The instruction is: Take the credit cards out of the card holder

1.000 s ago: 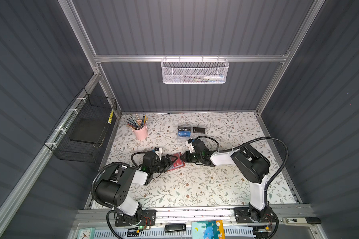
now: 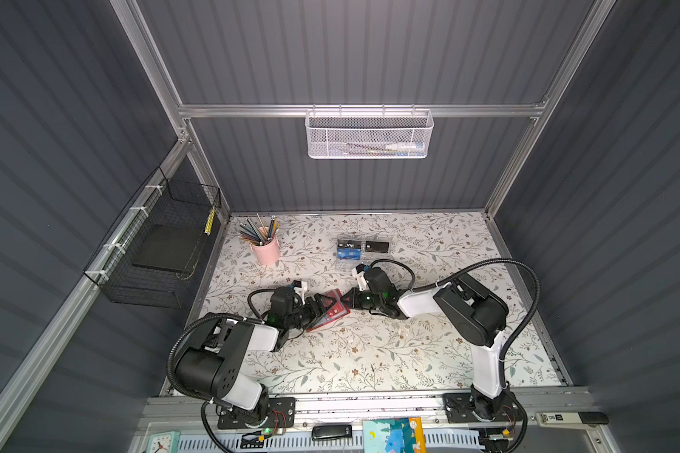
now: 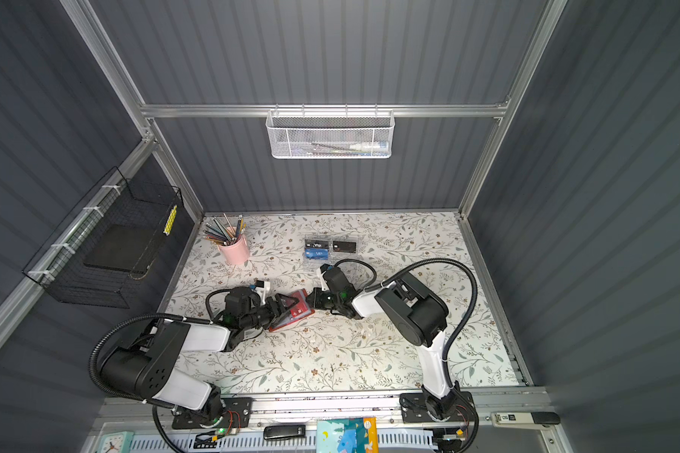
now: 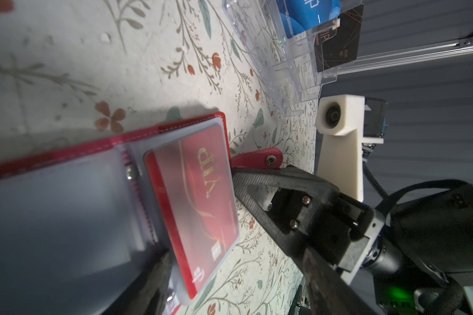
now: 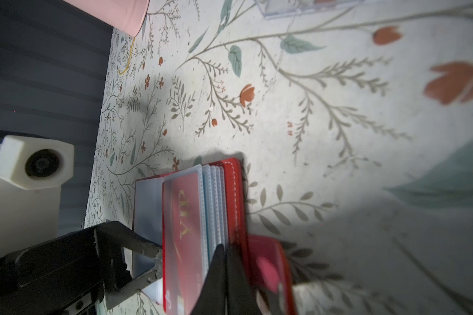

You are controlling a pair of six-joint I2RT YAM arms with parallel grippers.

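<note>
The red card holder (image 2: 335, 309) lies spread on the table between my two grippers, its pale sleeves (image 4: 57, 220) facing up. On its right side a red VIP card (image 4: 202, 194) shows in the left wrist view. My left gripper is open, its fingers blurred and wide apart over the holder. At the holder's right edge, by a red strap with a snap (image 4: 257, 159), stands my right gripper. Its fingers look close together in the right wrist view; whether they pinch anything cannot be made out.
Behind the holder, a clear tray (image 2: 347, 264) bears blue and black cards (image 2: 349, 253). A pink pencil cup (image 2: 266, 252) stands at the back left. The table's front and right side are clear.
The holder has turned or spread slightly, with more of its lower left edge showing past my left gripper. Both arms have shifted only a little.
</note>
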